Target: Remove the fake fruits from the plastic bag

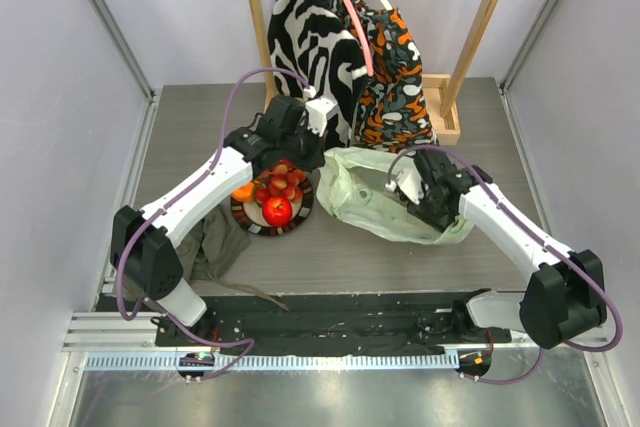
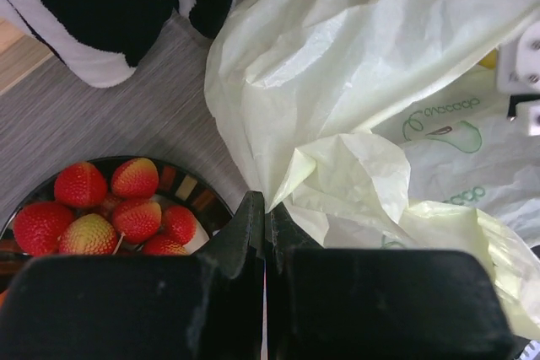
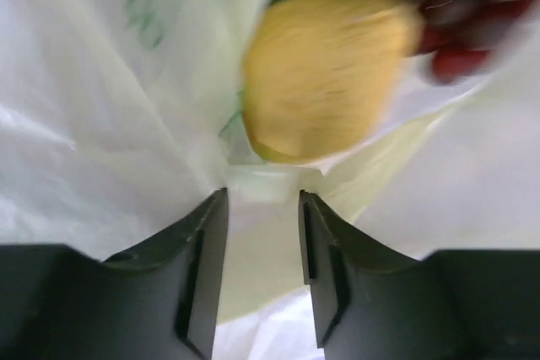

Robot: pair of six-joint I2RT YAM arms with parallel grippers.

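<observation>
A pale plastic bag (image 1: 365,207) lies spread right of the fruit plate. My left gripper (image 1: 318,155) is shut at the bag's left edge, with a thin fold of plastic at its fingertips. My right gripper (image 1: 432,209) is part open inside the bag; in the right wrist view a yellow fruit (image 3: 321,73) and blurred dark red fruits (image 3: 456,23) lie just beyond its fingers. A plate (image 1: 240,219) holds a tomato (image 1: 277,210), orange fruit and several strawberries (image 2: 80,183).
Hanging patterned bags (image 1: 390,87) on a wooden rack are at the back. A grey-green cloth (image 1: 210,247) lies at the left. The table (image 1: 330,267) is bare at the front middle.
</observation>
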